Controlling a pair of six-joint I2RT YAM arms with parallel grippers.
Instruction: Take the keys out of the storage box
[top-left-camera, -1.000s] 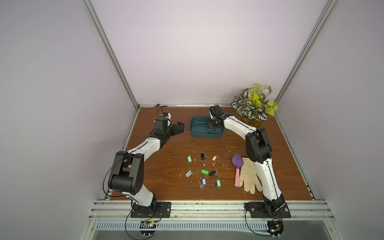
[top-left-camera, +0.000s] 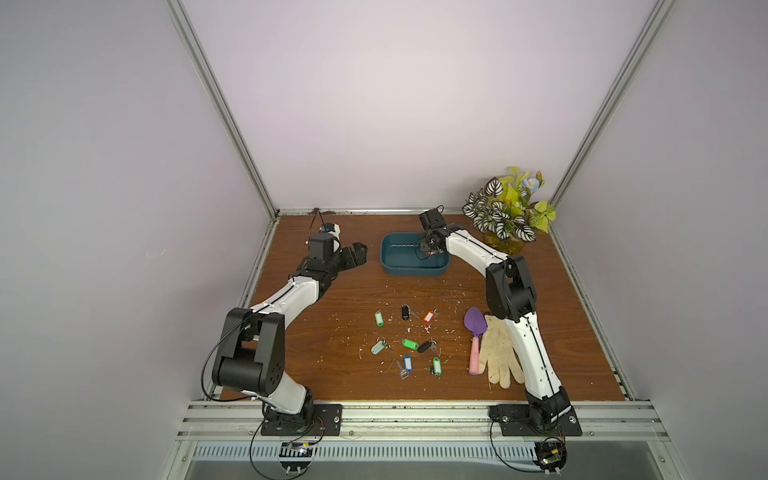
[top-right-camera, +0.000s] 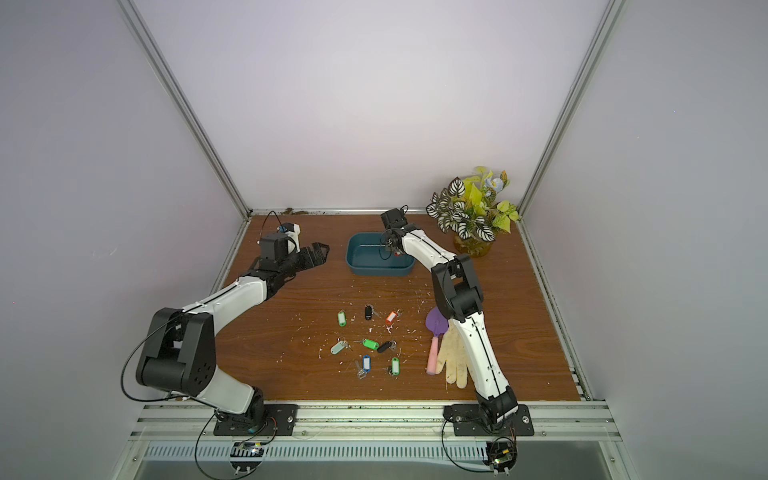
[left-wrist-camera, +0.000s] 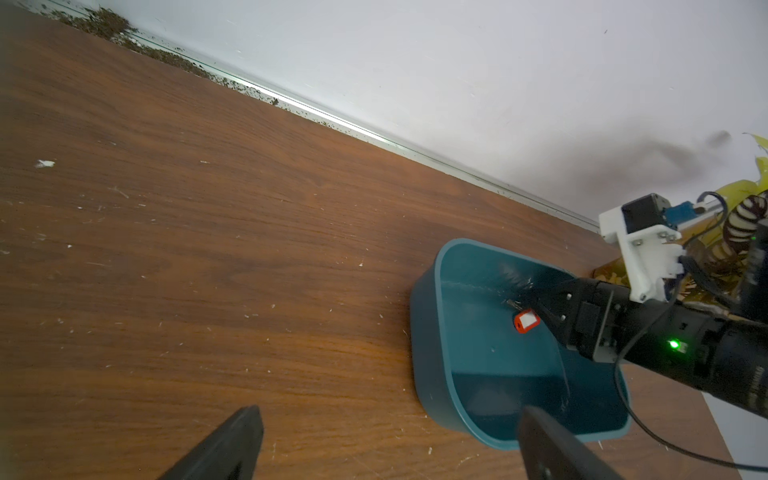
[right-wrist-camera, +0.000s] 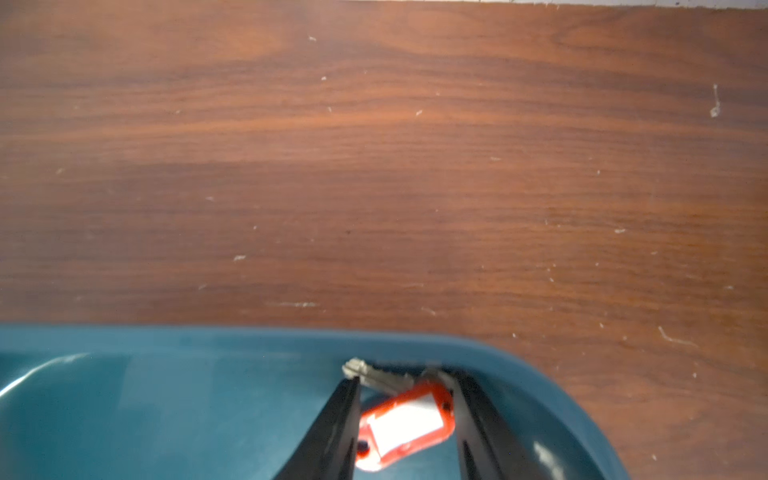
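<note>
The blue storage box (top-left-camera: 392, 269) stands at the back middle of the table. A red-orange key tag (left-wrist-camera: 525, 321) with a white label lies inside, near the box's back right corner. In the right wrist view the red key tag (right-wrist-camera: 406, 424) sits between the fingers of my right gripper, with its keys (right-wrist-camera: 376, 376) towards the back wall. Those fingers stand part open around the tag; whether both touch it I cannot tell. My left gripper is open and empty, left of the box and above the table.
Several keys with coloured tags, such as a green tag (top-left-camera: 410, 344) and a blue tag (top-left-camera: 408, 362), lie front centre. A purple trowel (top-left-camera: 474, 321) and a glove (top-left-camera: 500, 356) lie front right. A potted plant (top-left-camera: 512, 212) stands behind the right arm. Left of the box is clear.
My right gripper has shifted slightly right within the box, its elbow swinging left. The left arm has drifted slightly left. The keys on the table have not moved.
</note>
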